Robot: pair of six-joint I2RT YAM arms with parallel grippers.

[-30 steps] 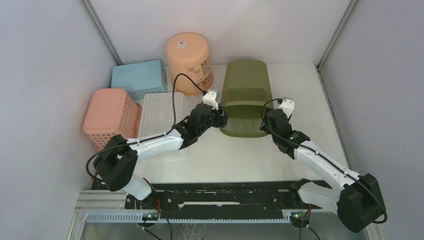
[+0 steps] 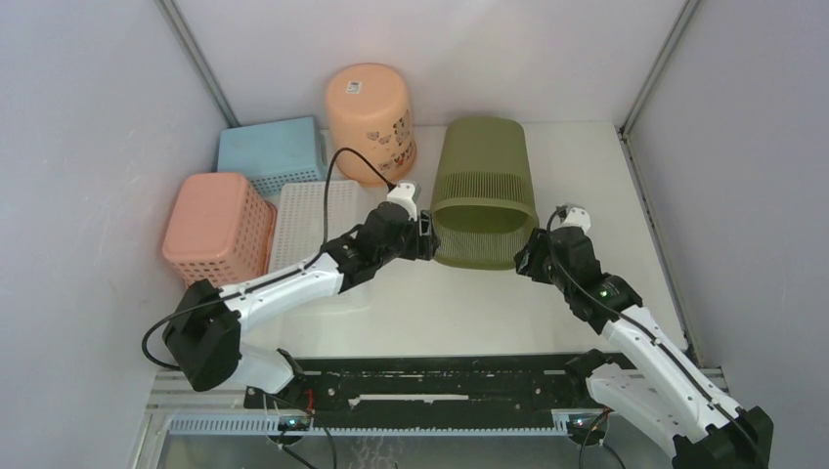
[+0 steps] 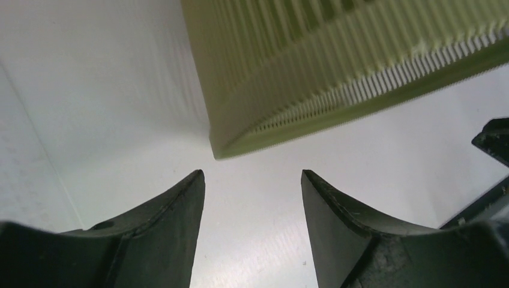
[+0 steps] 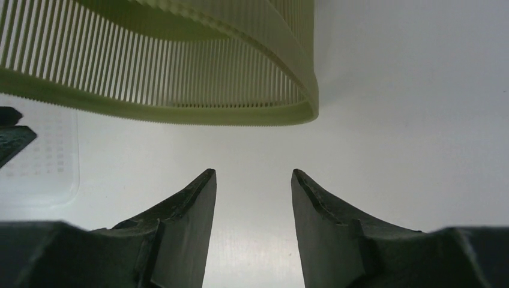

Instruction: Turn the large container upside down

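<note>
The large olive-green container lies on its side on the white table, its open mouth towards me and its base towards the back wall. My left gripper is by the left edge of the mouth. In the left wrist view the rim stands ahead of the open fingers, apart from them. At the mouth's right edge is my right gripper. The right wrist view shows the rim corner beyond that gripper's spread fingers, with a gap between. Neither gripper has anything between its fingers.
At the back left stand an orange round basket, a blue basket and a pink basket, with a white tray in front of them. Bare table lies in front of the container and to its right.
Both grippers have drawn back towards the front, the left one slightly leftwards and the right one rightwards over the last moment. The container has shifted only very slightly.
</note>
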